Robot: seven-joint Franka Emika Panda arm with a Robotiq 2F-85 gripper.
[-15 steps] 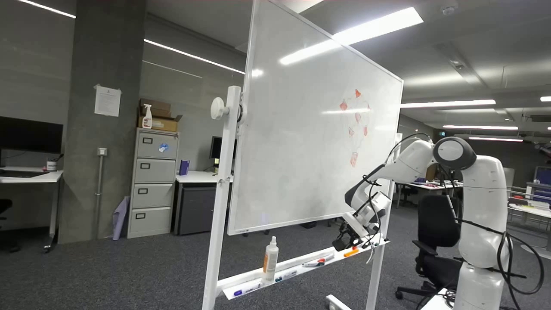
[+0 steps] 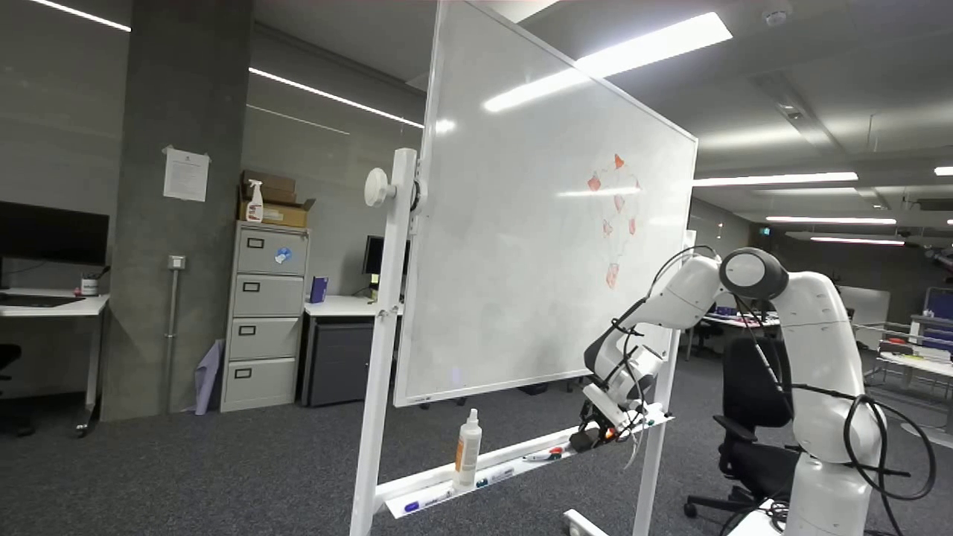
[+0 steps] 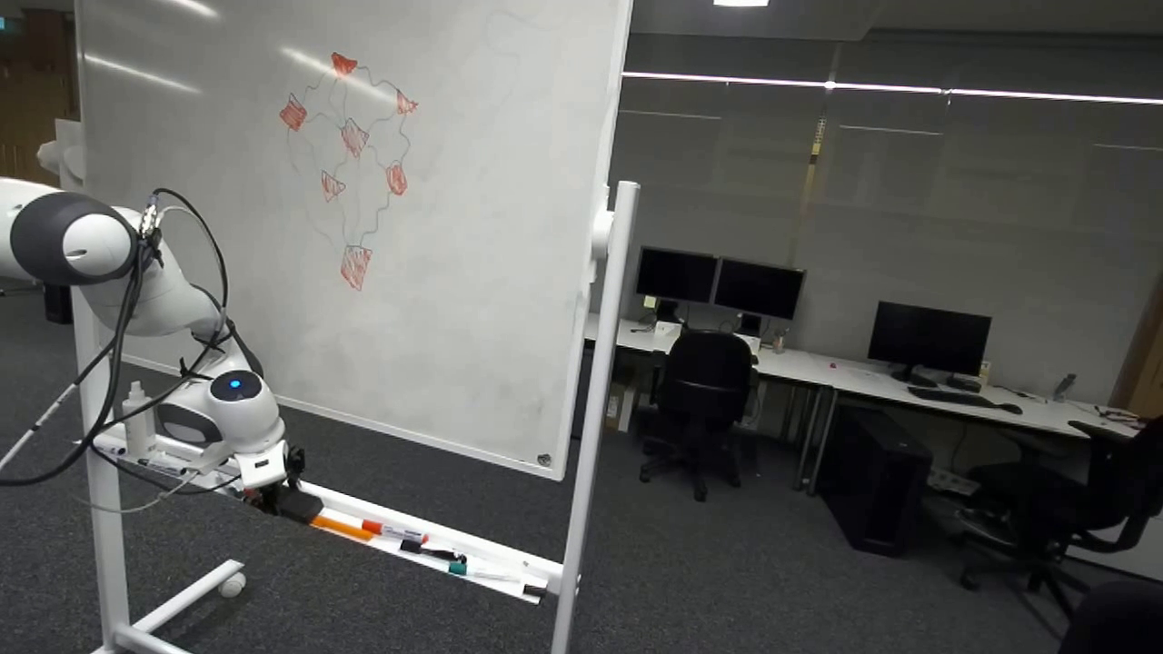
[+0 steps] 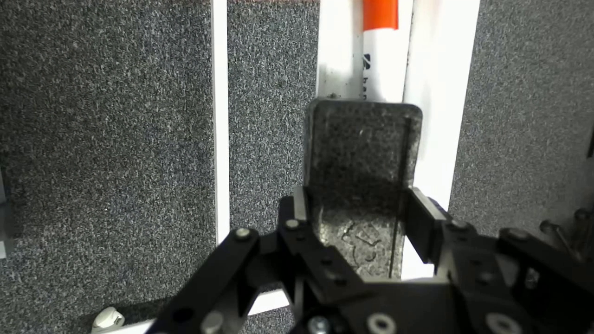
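My gripper is shut on a black whiteboard eraser, one finger along each long side. The eraser's near end is hidden by the gripper. In exterior view 2 the eraser is at the whiteboard's pen tray, beside an orange marker. Whether its underside touches the tray cannot be told. A white marker with an orange-red cap lies in the tray past the eraser's far end in the wrist view. Above the tray stands the whiteboard with red-filled shapes drawn on it.
A white spray bottle stands upright in the tray, with several markers lying along it. The board's side post and its lower edge are close to the arm. In exterior view 2 a black marker and a green-capped marker lie further along.
In exterior view 1 the arm has come down and slightly left, bringing the gripper to tray level. The orange marker, plain to see earlier, is now mostly covered by the gripper there.
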